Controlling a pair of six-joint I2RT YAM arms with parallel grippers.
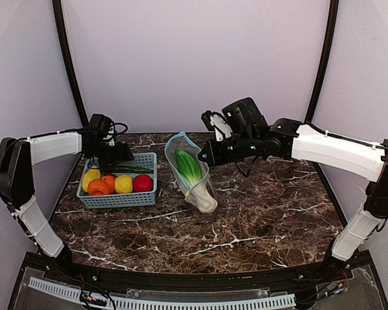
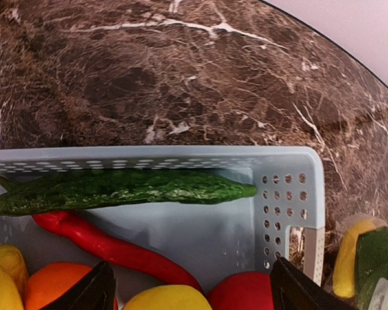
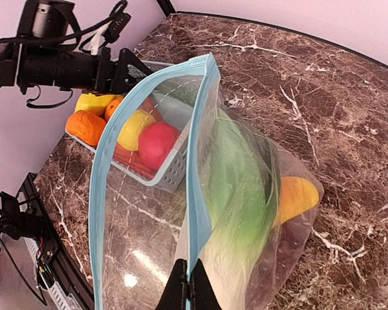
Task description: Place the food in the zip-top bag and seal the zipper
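A zip top bag (image 1: 204, 190) with a blue zipper stands mid-table, holding a bok choy (image 1: 187, 165) and something yellow-orange (image 3: 296, 199). My right gripper is shut on the bag's blue rim. My left gripper is open over the grey basket (image 2: 291, 152). In it lie a cucumber (image 2: 123, 190), red pepper (image 2: 116, 248), oranges (image 2: 58, 287), a yellow fruit (image 2: 165, 298), a red fruit (image 2: 239, 294) and yellow items at the left.
Marble table (image 1: 258, 213) is clear right of the bag and in front of the basket. Walls bound both sides and the back.
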